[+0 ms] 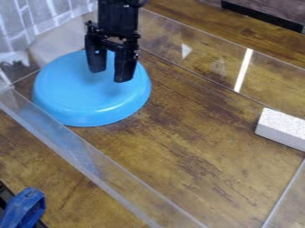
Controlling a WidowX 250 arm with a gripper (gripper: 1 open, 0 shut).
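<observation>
The black gripper [111, 64] hangs from the top of the view, its two fingers pointing down and standing apart with nothing seen between them. It is over a light blue round lid or disc [91, 102] that lies on the wooden table. Whether the fingertips touch the blue disc cannot be told.
A white block [283, 127] lies at the right. A blue object [20, 210] is at the lower left edge. Clear panels border the table, and a pale object and curtain are behind the disc. The middle of the wooden table is bare.
</observation>
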